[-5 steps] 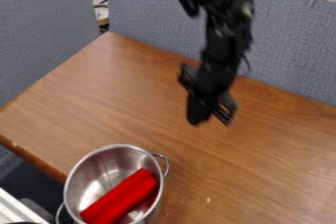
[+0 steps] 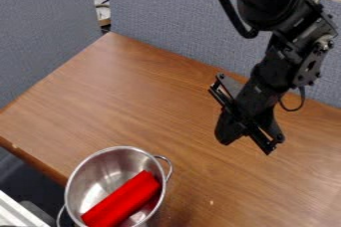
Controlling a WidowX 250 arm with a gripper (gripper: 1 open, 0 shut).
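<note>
A steel pot [image 2: 88, 177] with handles sits at the lower left of the wooden table, holding a red cylinder [image 2: 122, 199] lying inside. My black gripper [image 2: 248, 135] is low over the right half of the table, up and to the right of the pot and apart from it. It looks shut, and I see nothing held in it.
Grey padded panels [image 2: 51, 47] border the table at the left and back. The wooden surface [image 2: 127, 92] is clear across its middle and back left.
The arm has swung to the right. The pot and red cylinder have not moved.
</note>
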